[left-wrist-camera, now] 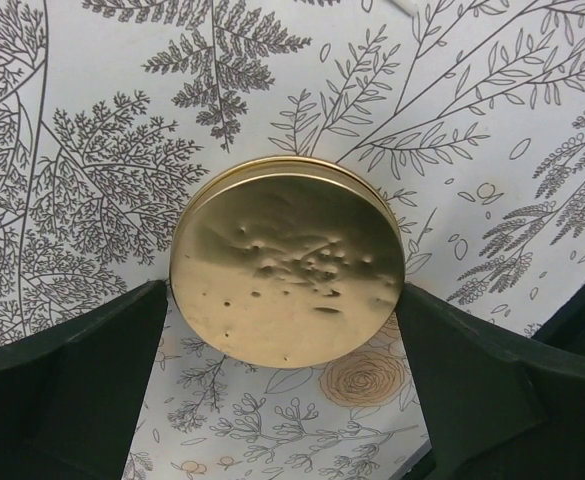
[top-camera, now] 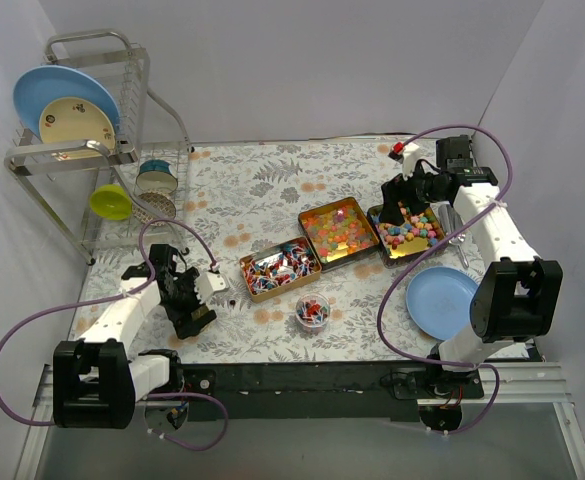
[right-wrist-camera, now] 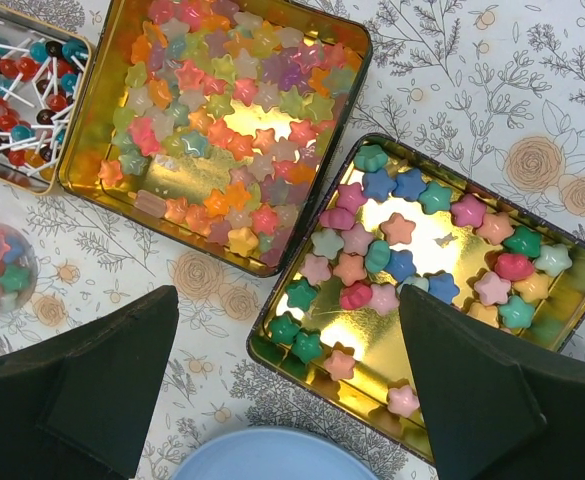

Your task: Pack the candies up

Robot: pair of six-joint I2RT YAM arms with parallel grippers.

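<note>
A round gold lid (left-wrist-camera: pixel 287 265) lies on the patterned cloth at the front left, and my left gripper is open with one finger at either side of it; contact cannot be made out. Between the trays and the front edge stands a clear jar (top-camera: pixel 312 312) with some candies inside. Lollipops fill one tray (top-camera: pixel 256 296), translucent star candies a second tray (right-wrist-camera: pixel 212 252), and opaque star candies a third tray (right-wrist-camera: pixel 267 340). Above the third tray my right gripper hangs open, nothing held between its fingers.
At the right front sits a blue plate (top-camera: pixel 442 303), with metal utensils (top-camera: pixel 454 235) behind it. A dish rack (top-camera: pixel 137 130) with plates and bowls takes up the back left. Bare cloth stretches across the back middle.
</note>
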